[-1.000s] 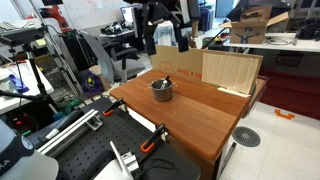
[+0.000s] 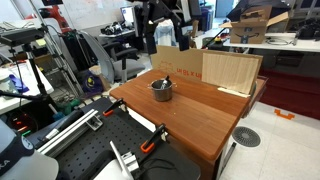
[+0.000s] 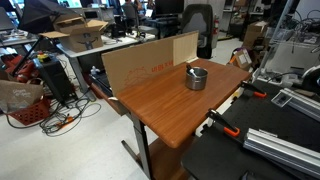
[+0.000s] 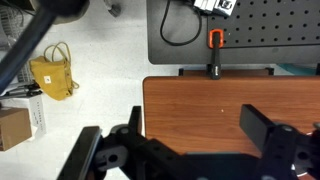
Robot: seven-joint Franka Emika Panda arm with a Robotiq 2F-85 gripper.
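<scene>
A metal pot [image 2: 161, 91] stands upright on the wooden table [image 2: 205, 120], with a dark-handled utensil [image 3: 189, 69] leaning out of its top. In the second exterior view the same pot [image 3: 197, 78] sits towards the table's far right part. My gripper is open above the table, and only bare wood shows between its fingers. A piece of the pot's rim [image 4: 304, 158] appears at the lower right edge of the wrist view, beside the right finger. From the first exterior view, the gripper [image 2: 168, 42] hangs high over the table, well clear of the pot.
A brown cardboard sheet and an upright light wooden panel [image 3: 150, 68] line the table's back edge. Black rails with orange-handled clamps [image 2: 153, 139] border the front. The table's middle and right are clear. Beyond lie a yellow bag [image 4: 54, 73] on the floor and cardboard boxes [image 2: 258, 20].
</scene>
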